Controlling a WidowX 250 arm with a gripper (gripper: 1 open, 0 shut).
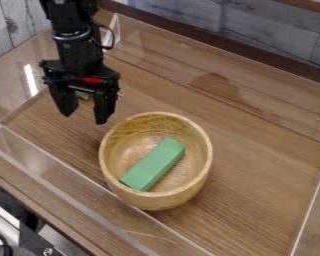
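The black gripper [77, 100] hangs low over the table at the upper left, its fingers open. A small red and light-green object, partly hidden by the gripper, shows behind its fingers. A wooden bowl [190, 135] sits at the lower middle with a green block [155, 164] lying in it, to the lower right of the gripper.
The wooden table [256, 70] is clear across the back and right. Its left edge runs beside the gripper.
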